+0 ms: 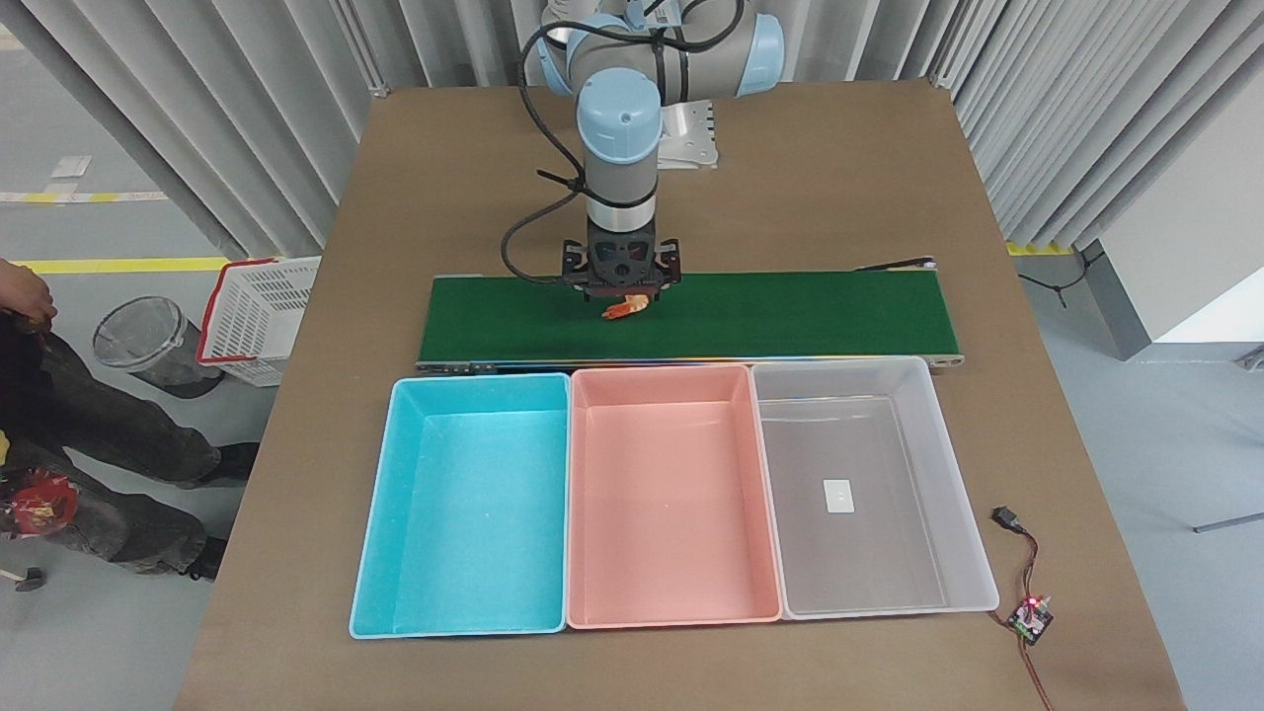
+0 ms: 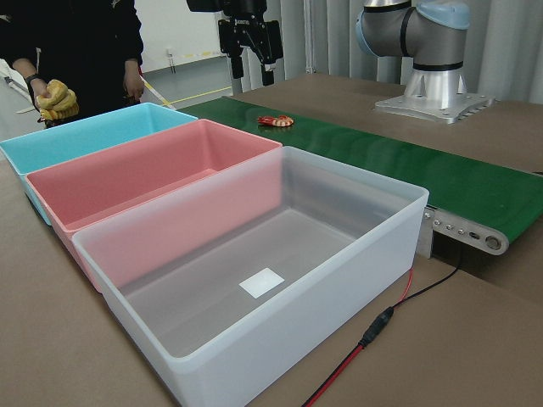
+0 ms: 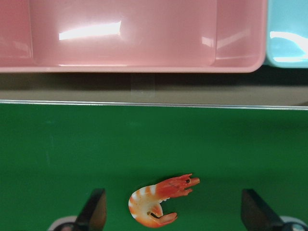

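Note:
An orange-and-white shrimp lies on the green conveyor belt, just beneath my gripper. In the wrist view the shrimp sits between my two open, separated fingers, below them, with nothing held. The left view shows the gripper hanging above the shrimp.
In front of the belt stand a blue bin, a pink bin and a translucent bin. Wires with a small board lie at the right. A person in dark clothes stands at the left.

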